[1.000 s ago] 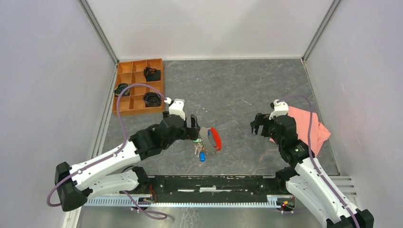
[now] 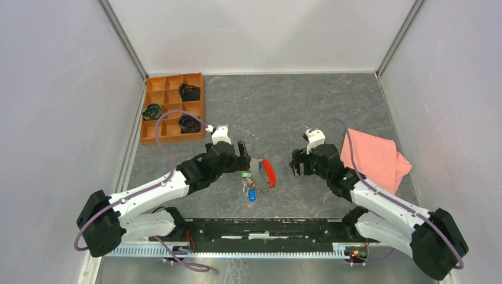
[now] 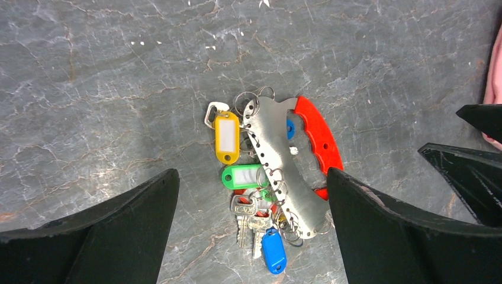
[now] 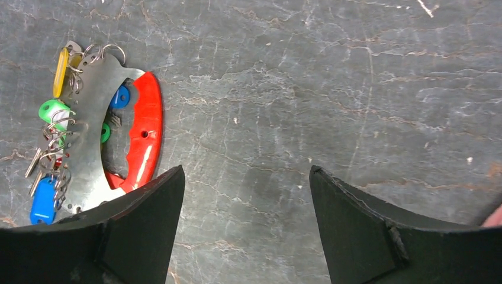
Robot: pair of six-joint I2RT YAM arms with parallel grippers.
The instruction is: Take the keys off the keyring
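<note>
The keyring (image 3: 267,133) lies on the grey table, a curved metal plate with a red handle (image 4: 145,127). Small wire rings along its edge carry keys (image 3: 258,232) and yellow (image 3: 227,137), green (image 3: 243,176) and blue (image 3: 273,251) tags. Above and just left of it, my left gripper stands open, the tags and plate seen below between its fingers. My right gripper is parted over bare table to the right of the keyring, with nothing between its fingers. Some keys are partly hidden under tags and rings.
A divided orange tray (image 2: 173,139) holding dark coiled items stands at the back left. On the right lies a folded pink cloth (image 2: 370,160), partly beside the right arm. The table's middle back is clear.
My right gripper has moved left, away from the pink cloth and closer to the keyring. The left arm has shifted only slightly. The keyring has stayed in place.
</note>
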